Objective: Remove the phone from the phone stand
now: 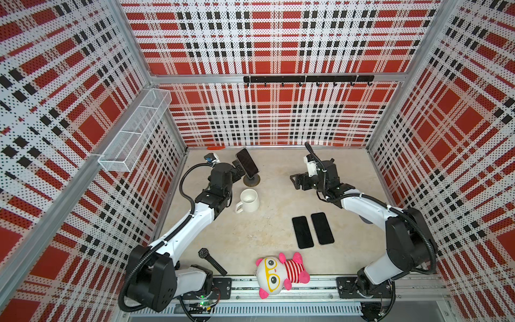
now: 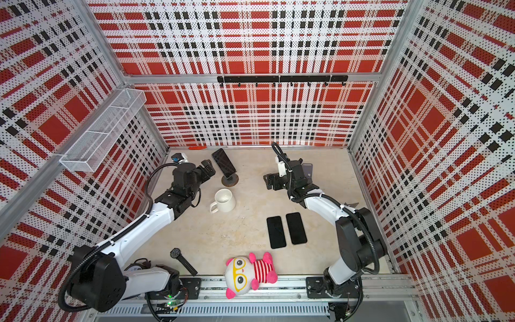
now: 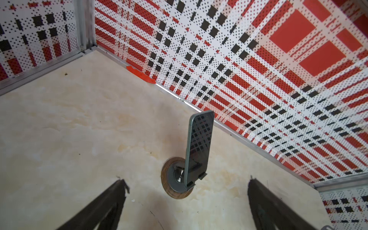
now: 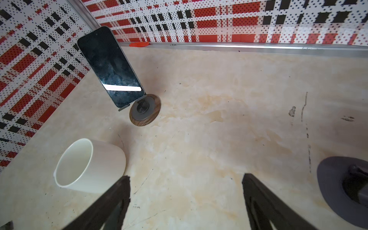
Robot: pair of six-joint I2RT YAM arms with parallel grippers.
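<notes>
A phone [image 1: 246, 162] [image 3: 199, 145] [image 4: 111, 67] rests tilted upright on a stand with a round wood-rimmed base [image 2: 229, 180] [image 4: 153, 115] at the back left of the table. My left gripper [image 2: 206, 169] is open, just to the left of the phone and pointed at it, with empty space between its fingers. My right gripper [image 1: 296, 181] is open and empty, over the right middle of the table, facing toward the stand from some distance.
A white mug [image 2: 225, 199] stands in front of the stand. Two dark phones [image 1: 302, 231] [image 1: 322, 228] lie front right, a plush toy [image 1: 279, 273] at the front edge, a black wand-like object [image 1: 214, 263] front left. A wire basket [image 1: 128, 139] hangs on the left wall. The back middle is clear.
</notes>
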